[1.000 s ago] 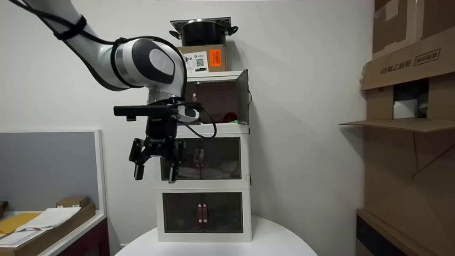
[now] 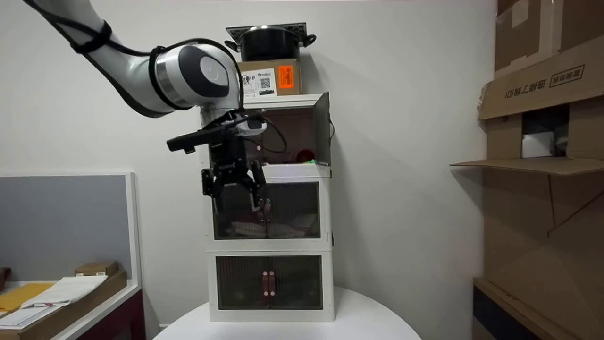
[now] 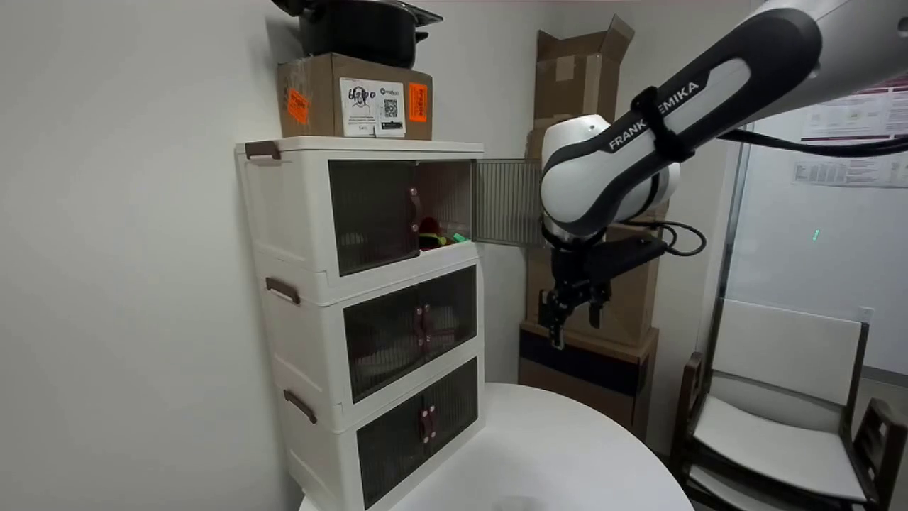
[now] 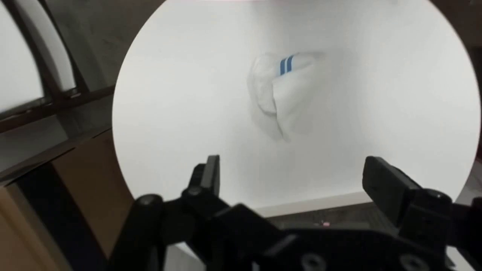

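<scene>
My gripper stands open high above the round white table, its two black fingers wide apart with nothing between them. On the table lies a crumpled white cloth (image 4: 293,88) with two blue stripes, well below the fingertips in the wrist view. A white stacked cabinet (image 2: 270,244) stands on the table. Its top compartment has the right-hand door (image 3: 506,201) swung open, while the middle and bottom doors are closed. Inside the top compartment are a red item (image 2: 305,156) and a small green one (image 3: 460,238), both partly hidden. The gripper (image 3: 572,328) hangs in front of the cabinet.
A cardboard box (image 3: 328,98) carrying a black pot (image 2: 269,44) sits on the cabinet. Tall cardboard boxes (image 2: 538,238) stand to the right, and a white chair (image 3: 783,426) is beside the table. Bare tabletop (image 4: 180,113) surrounds the cloth.
In exterior view 1 my gripper has risen and shifted right, and its hand has turned and tilted. The cabinet and its open door look the same.
</scene>
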